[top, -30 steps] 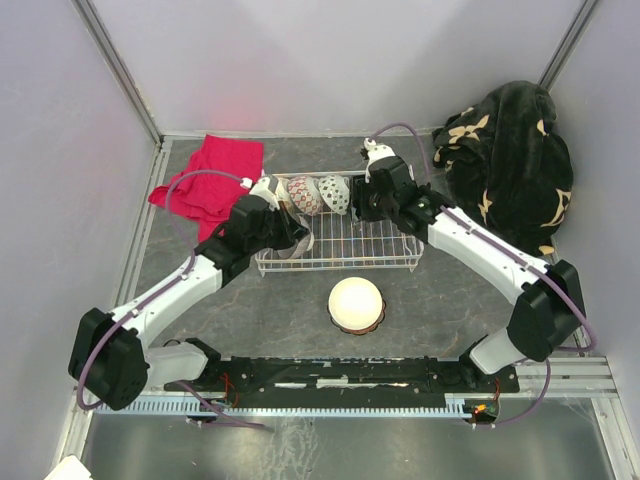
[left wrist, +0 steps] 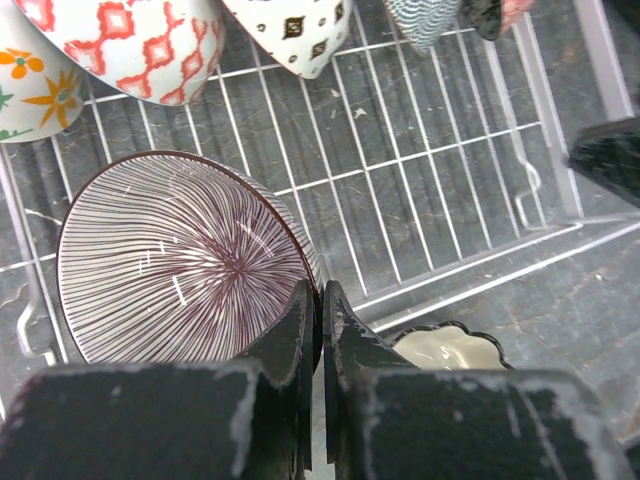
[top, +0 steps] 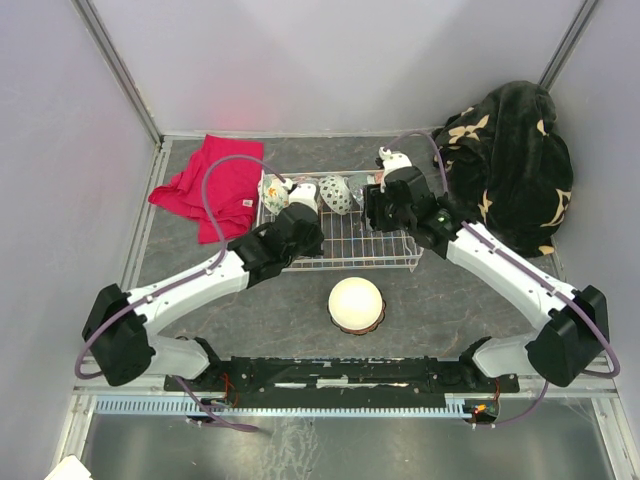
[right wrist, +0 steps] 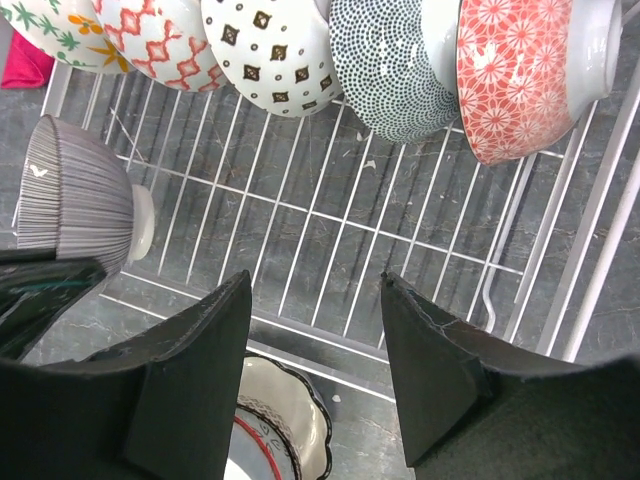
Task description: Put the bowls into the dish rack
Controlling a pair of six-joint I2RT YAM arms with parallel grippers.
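Observation:
In the left wrist view my left gripper is shut on the rim of a bowl with thin dark stripes [left wrist: 190, 260], tilted on its side at the rack's front left. The wire dish rack [right wrist: 345, 225] holds a back row of bowls on edge: one flowered [right wrist: 50, 30], one with a red lattice [right wrist: 160, 40], one black-dotted [right wrist: 272, 55], one blue-grey patterned [right wrist: 390, 75] and one red flower-patterned [right wrist: 515, 80]. My right gripper hangs over the rack's front, fingers part open and empty. More bowls [top: 355, 303] lie stacked on the table before the rack.
A red cloth [top: 215, 188] lies left of the rack and a dark flowered blanket [top: 510, 165] is heaped at the right. The rack's front middle and right are empty. Both arms hang over the rack, close together.
My left gripper has moved right over the rack, staying near the striped bowl. My right arm has shifted slightly right. The stacked bowls have not moved.

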